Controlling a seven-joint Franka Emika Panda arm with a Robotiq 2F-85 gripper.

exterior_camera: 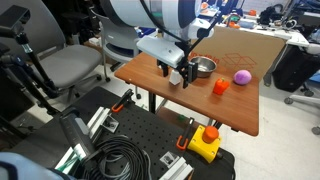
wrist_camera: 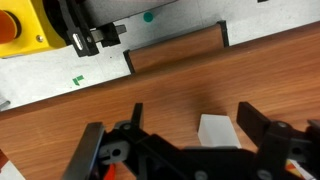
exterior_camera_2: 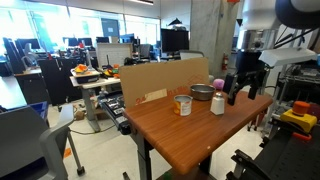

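A small white bottle (exterior_camera: 175, 78) stands upright on the brown wooden table (exterior_camera: 242, 117), close to its front edge. My gripper is open, its dark fingers (wrist_camera: 122, 143) spread wide with nothing gripped. In the wrist view the white bottle (wrist_camera: 217, 131) shows between the fingers, nearer the right one. From the side, the gripper (exterior_camera_2: 254, 95) hangs near the table edge, to the right of the bottle (exterior_camera_2: 218, 105) in that view. How far the fingertips are from it cannot be told exactly.
A metal pot (exterior_camera: 204, 67) sits behind the bottle, with a labelled tin can (exterior_camera_2: 183, 105) nearby. A red object (exterior_camera: 221, 87) and a purple one (exterior_camera: 243, 77) lie farther right. A cardboard panel (exterior_camera_2: 153, 81) borders the back. The table's right front is bare.
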